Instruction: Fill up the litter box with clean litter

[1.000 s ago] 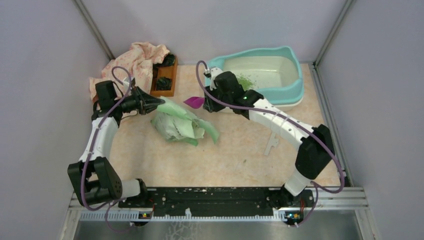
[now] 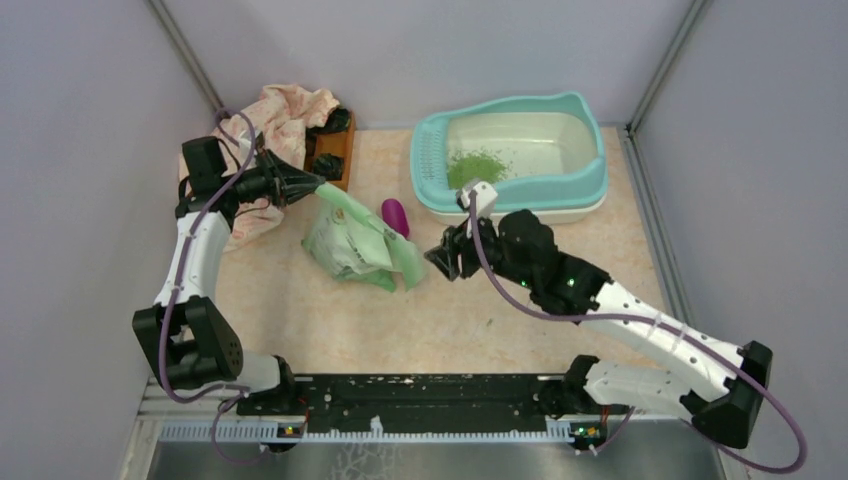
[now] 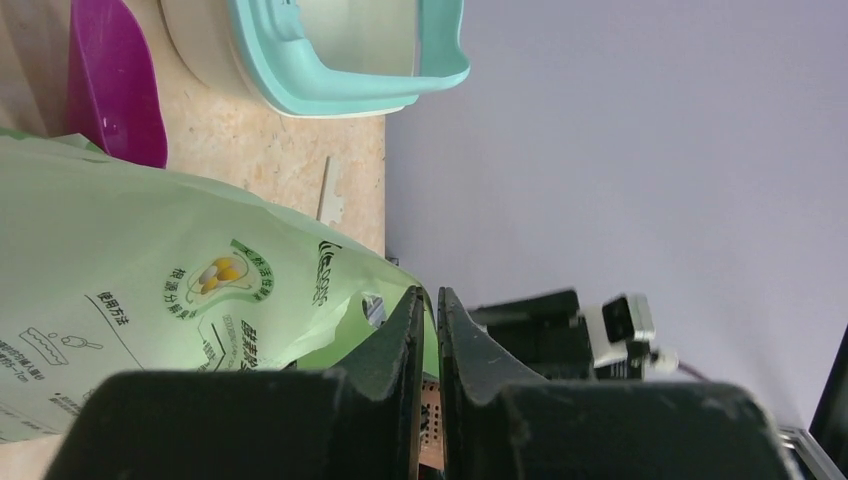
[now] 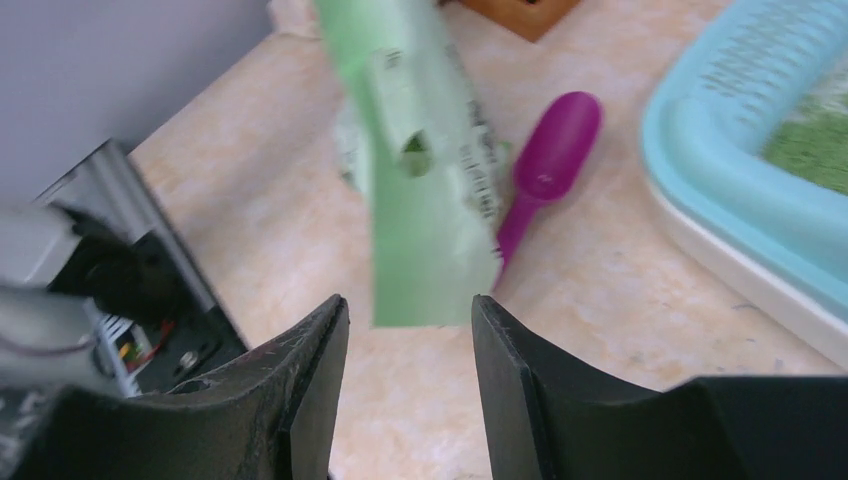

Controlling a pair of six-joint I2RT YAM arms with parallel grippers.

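The pale green litter bag lies crumpled on the table, its top pulled up by my left gripper, shut on it at the upper left. A magenta scoop rests on the table beside the bag. My right gripper, open and empty, is to the bag's right, blurred scenery beyond its fingers in the right wrist view. The teal-rimmed litter box stands at the back right, with a patch of green litter on its left floor.
A wooden tray with black bags and a pink patterned cloth sit at the back left. The front middle of the table is clear. Walls bound both sides.
My right gripper has let go of the scoop, which now lies by the bag, and moved down and right. My left gripper has risen slightly with the bag's top.
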